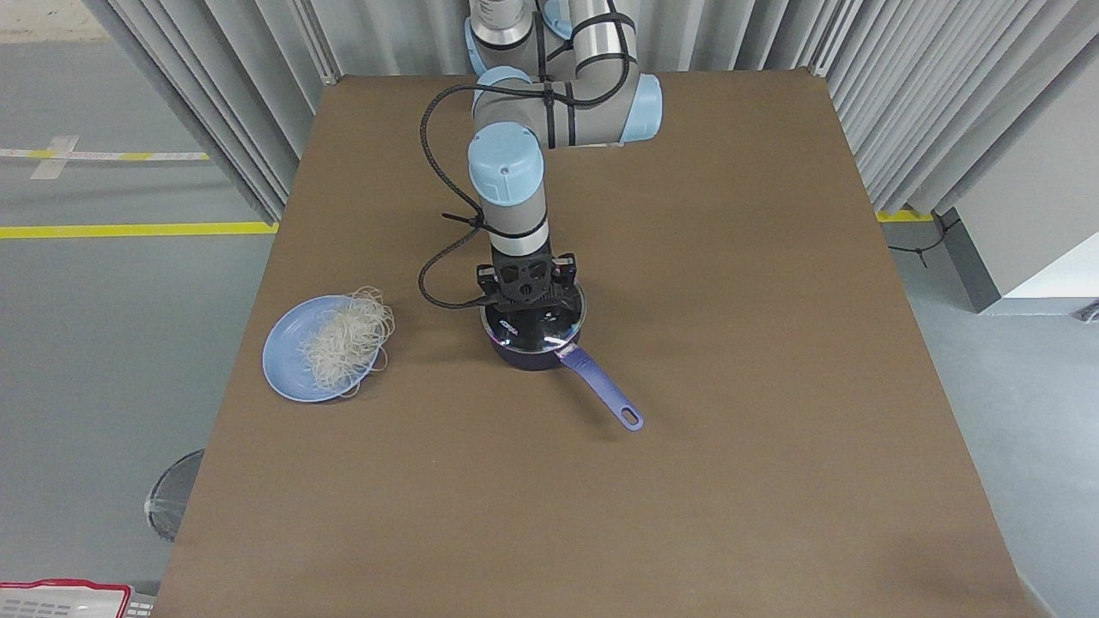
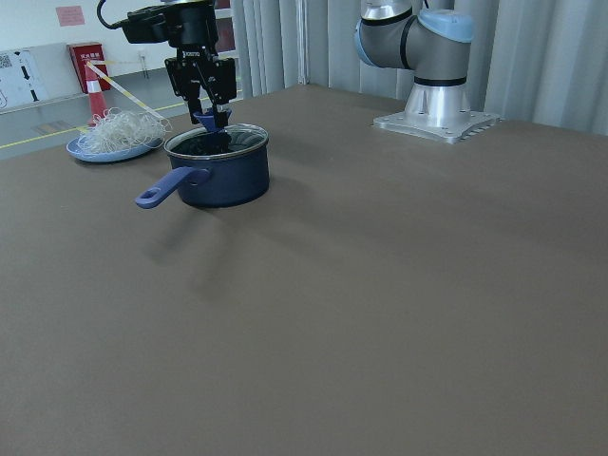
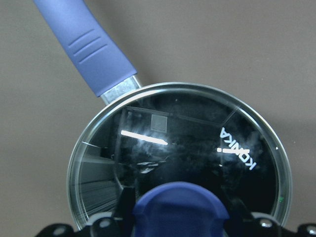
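A dark blue saucepan (image 2: 223,185) with a glass lid (image 3: 177,123) sits mid-table, its blue handle (image 1: 603,386) pointing to the front right. My gripper (image 2: 211,112) is down on the lid, its fingers closed around the blue lid knob (image 3: 180,210); in the front view the wrist hides the knob. A light blue plate (image 1: 288,355) holding a tangle of white noodles (image 1: 345,340) lies to the left of the pan.
The brown table (image 1: 721,433) is bare to the right of and in front of the pan. The arm's base (image 2: 427,123) stands at the back of the table.
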